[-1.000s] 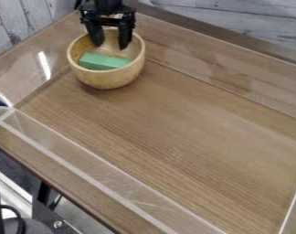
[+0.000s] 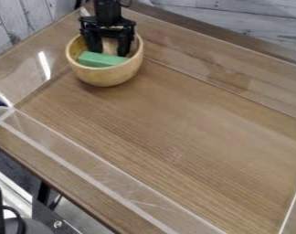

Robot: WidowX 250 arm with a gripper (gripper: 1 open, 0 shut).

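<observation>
A round wooden bowl (image 2: 104,73) stands at the upper left of the table, with a green block (image 2: 100,59) inside it. My black gripper (image 2: 109,38) reaches from the top edge down into the bowl, over the back of the green block. Its fingers are dark and small in view, and whether anything is between them is hard to make out.
The wooden table is clear to the right and in front of the bowl. A pale wall runs along the back. Dark equipment sits at the lower left, beyond the table's edge.
The gripper reaches a little lower into the bowl than before. The bowl and green block look nearly in the same place.
</observation>
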